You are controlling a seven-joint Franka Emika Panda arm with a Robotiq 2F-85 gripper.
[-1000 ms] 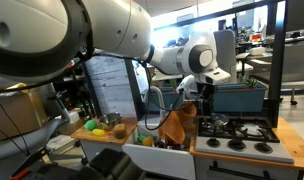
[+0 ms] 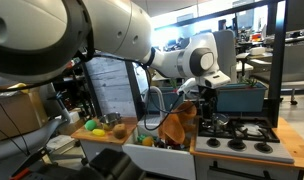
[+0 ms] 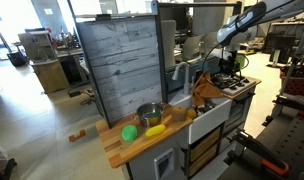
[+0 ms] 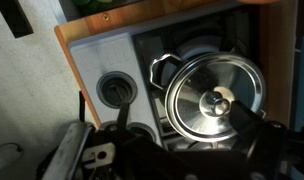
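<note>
In the wrist view, a shiny steel pot with a clear lid (image 4: pixel 197 112) and round knob sits on the stove (image 4: pixel 117 55). My gripper is open above the pot's near side, its dark fingers spread apart with nothing between them. From exterior view 1, the gripper (image 2: pixel 207 104) hangs low over the left part of the black stovetop (image 2: pixel 237 128). The pot is hard to make out there, and the fingertips are small and dark. Exterior view 2 shows the arm far back over the stove, too small for detail.
Left of the stove is a sink with an orange cloth (image 2: pixel 173 128) draped in it. Another metal pot (image 3: pixel 151 115), a yellow item (image 3: pixel 157 130) and a green item (image 3: pixel 129 132) stand on the wooden counter (image 3: pixel 114 152). Blue backing (image 2: pixel 242 99) rises behind the stove.
</note>
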